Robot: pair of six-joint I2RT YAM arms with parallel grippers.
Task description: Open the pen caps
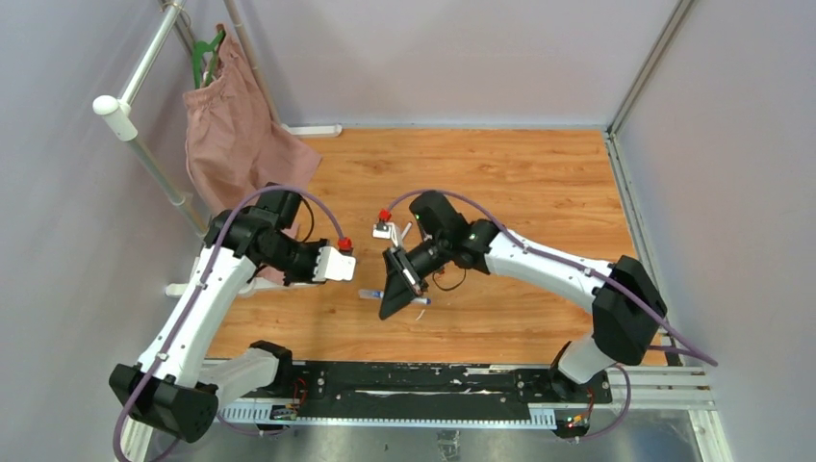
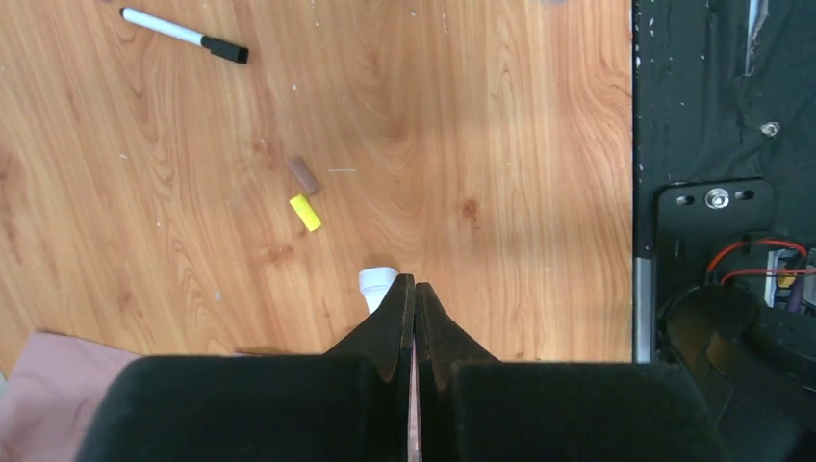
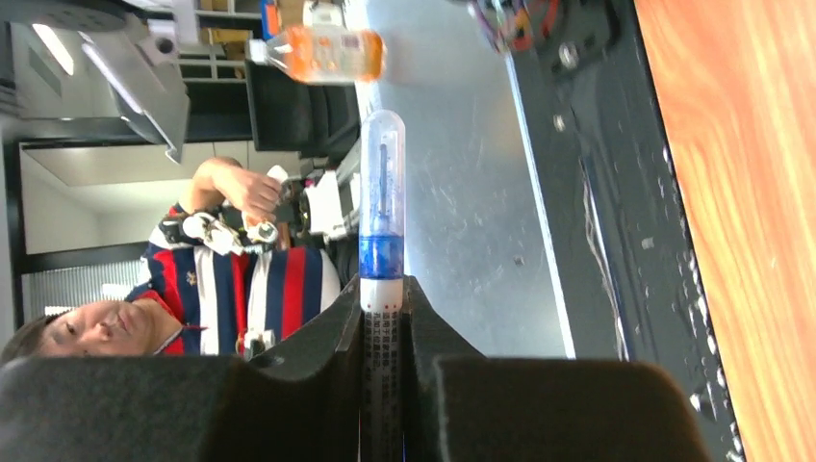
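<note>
Between the fingers of my right gripper, a pen (image 3: 382, 192) is held with its clear end pointing up in the right wrist view, a blue band and white collar below it. A thin shape shows inside the clear end; whether this is a cap still on the pen I cannot tell. From the top, the pen (image 1: 369, 294) sticks out on both sides of the right gripper. My left gripper is shut, nothing seen between its fingertips, and stands apart to the left of the pen.
A black-capped marker (image 2: 164, 24), a yellow piece (image 2: 305, 213) and a brown piece (image 2: 303, 175) lie on the wooden table (image 1: 539, 327). Pink cloth (image 1: 226, 125) hangs from a rack (image 1: 144, 58) at the left. The table's right side is mostly clear.
</note>
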